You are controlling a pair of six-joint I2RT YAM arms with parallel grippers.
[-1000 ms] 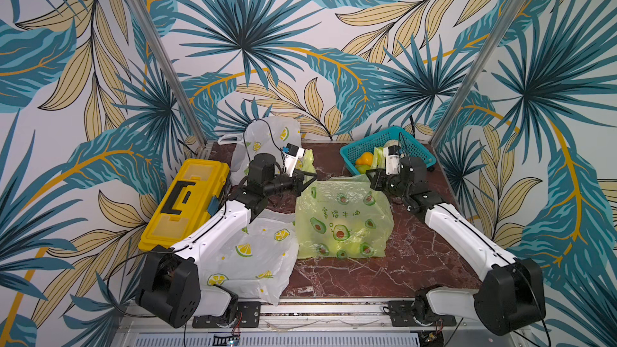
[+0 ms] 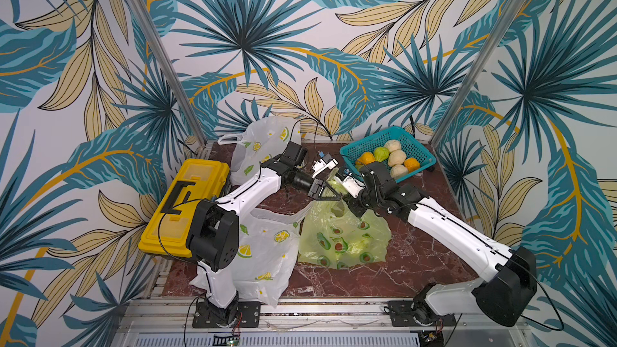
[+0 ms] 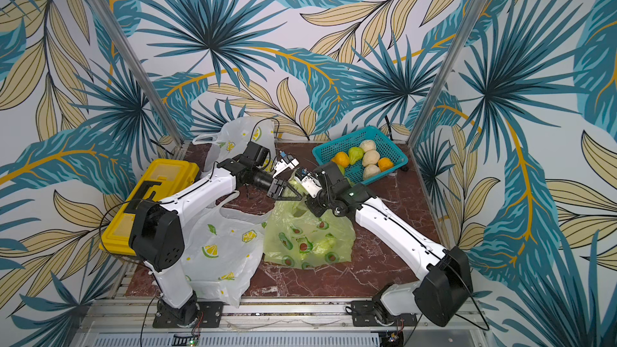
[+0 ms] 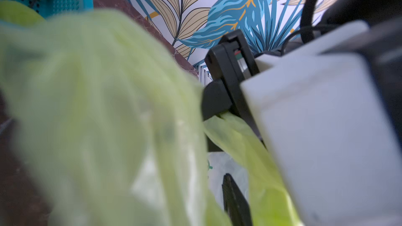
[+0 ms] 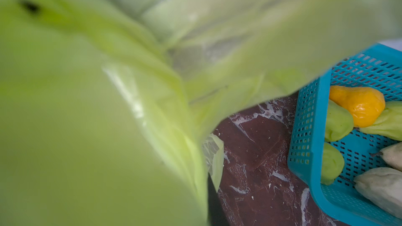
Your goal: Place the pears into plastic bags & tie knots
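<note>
The green avocado-print bag [image 2: 344, 241] lies at the table's middle, its top gathered up between my grippers. A yellow-green lump shows faintly through its lower right. My right gripper [image 2: 353, 203] is shut on the bag's top; in the left wrist view, its black fingers [image 4: 217, 100] have green film at them. Close by on the left, my left gripper [image 3: 290, 191] has its fingers parted beside the raised film. Blurred green film [image 5: 92, 121] covers much of the right wrist view and hides the right fingertips. Orange, green and pale pears [image 5: 356, 104] lie in the teal basket [image 5: 312, 134].
One white lemon-print bag [image 2: 260, 253] lies front left, another white bag [image 2: 263, 141] back left. The yellow toolbox [image 2: 183, 209] stands at the left edge. Bare marble table [image 2: 437, 253] shows at front right.
My left gripper has moved right and my right gripper left, so they now meet over the bag. The bag's upper part has been drawn together and crumpled.
</note>
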